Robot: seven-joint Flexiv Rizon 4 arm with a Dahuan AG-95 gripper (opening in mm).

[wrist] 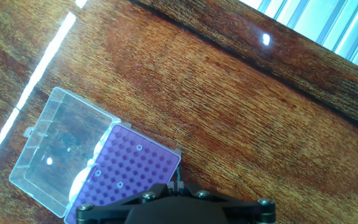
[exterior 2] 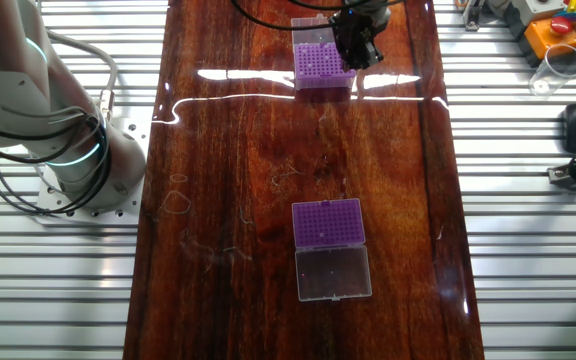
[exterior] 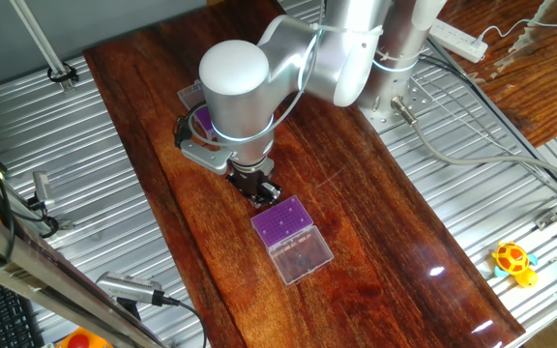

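Note:
A purple rack box (exterior: pixel 280 221) with its clear lid (exterior: pixel 301 254) folded open lies on the table, a few small pale pieces in its holes. The wrist view shows the same purple rack (wrist: pixel 129 163) and clear lid (wrist: pixel 64 149) at lower left. My gripper is beside the rack's corner, its fingertips close together. A thin grey sliver shows just beyond the tips; whether they hold it is unclear. In exterior view 2 the gripper (exterior 2: pixel 370 52) hangs by the rack's right side. A second purple rack (exterior 2: pixel 328 222) with an open lid (exterior 2: pixel 334 273) lies apart.
The wooden table (exterior: pixel 385 261) is largely bare around the boxes. Off its edge stand a toy turtle (exterior: pixel 513 259), a camera (exterior: pixel 131 288) and a clear cup (exterior 2: pixel 556 70). In exterior view 1 the arm (exterior: pixel 235 92) partly covers the second rack.

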